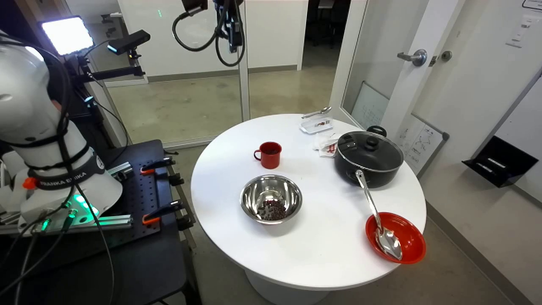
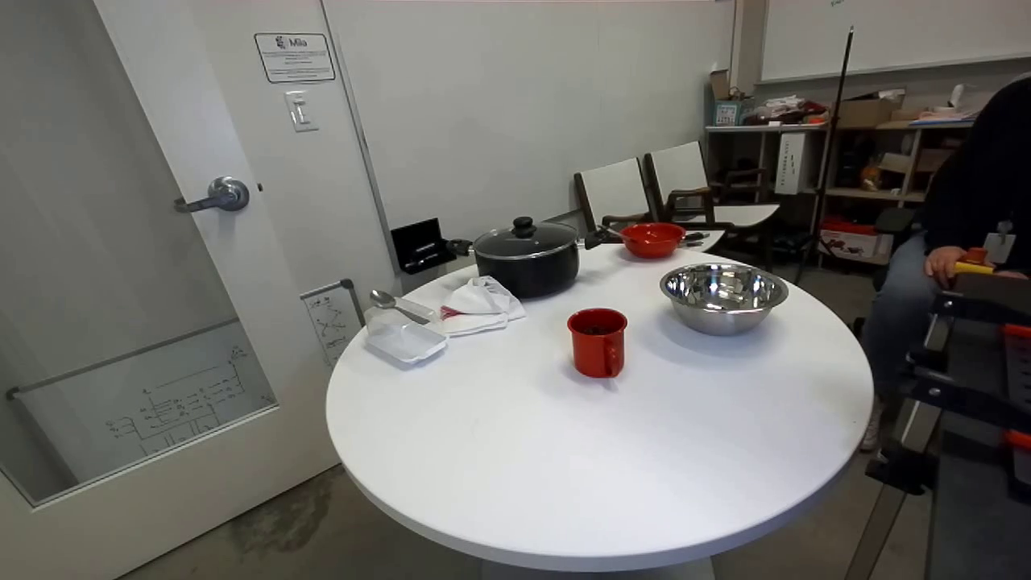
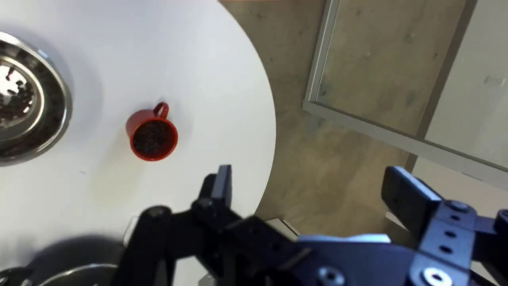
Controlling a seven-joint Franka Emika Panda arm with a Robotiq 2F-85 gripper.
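Wide apart and empty, the fingers of my gripper show in the wrist view, above and past the table's edge. A red mug (image 3: pixel 138 123) stands upright on the white table, dark bits inside it and its handle toward the upper right in that view. Beside it sits a steel bowl (image 1: pixel 246 199) with small dark pieces at its bottom. In exterior view 1 the end of my arm (image 1: pixel 232 30) hangs high behind the table, cut off by the top edge. Clear space separates the gripper from the mug.
A lidded black pot (image 1: pixel 350 170) occupies the table's far side. Close to it, a red bowl (image 1: pixel 414 244) carries a large metal spoon (image 1: pixel 390 243). A clear tray (image 2: pixel 406 341) with a small spoon and a white cloth (image 2: pixel 483 300) lie nearby. Bare tabletop surrounds the mug.
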